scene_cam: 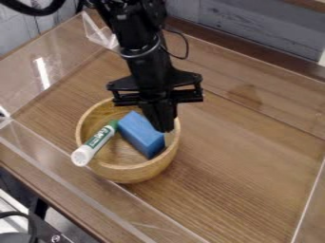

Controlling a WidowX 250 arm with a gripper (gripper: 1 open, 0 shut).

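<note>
A round wooden bowl point(131, 170) sits on the table, holding a blue block point(140, 132) and a white tube with green point(93, 144) that leans on its near-left rim. The black gripper point(162, 122) points down over the right part of the bowl, just above or beside the blue block. Its fingers look shut; nothing shows between them, though whether the tip touches the block I cannot tell.
Bare wooden tabletop point(242, 161) stretches to the right and behind the bowl. A low wall borders the back, and clear edging runs along the left side, with dark cables at the lower left.
</note>
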